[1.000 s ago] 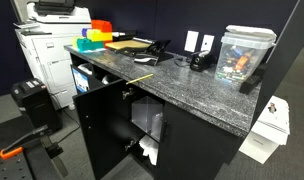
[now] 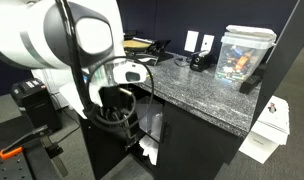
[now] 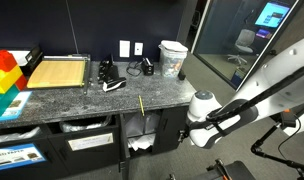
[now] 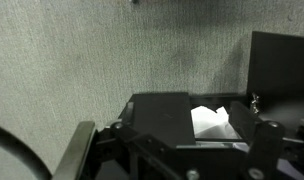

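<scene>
In the wrist view my gripper is open, its dark fingers (image 4: 78, 150) spread apart at the bottom edge, with nothing held between them. Beyond the fingers lies a white crumpled item (image 4: 212, 123) beside dark cabinet parts. The first exterior view has my white arm (image 2: 80, 40) in front of the black cabinet, covering part of its opening. Low inside is the same white item (image 2: 149, 149). The cabinet door (image 2: 97, 145) stands swung out, partly hidden by the arm. The second exterior view places my arm (image 3: 214, 125) right of the open cabinet (image 3: 142, 123).
A speckled countertop (image 2: 207, 98) runs above the cabinet, carrying a clear tub (image 2: 242, 55) and a black device (image 2: 202, 60). A yellow pencil (image 3: 142, 103) lies near the counter's front edge. A white box (image 2: 269, 130) sits on the floor to the right. Grey carpet lies open before the cabinet.
My arm was out of view a second ago. It has come in front of the cabinet. Door and white item look unmoved.
</scene>
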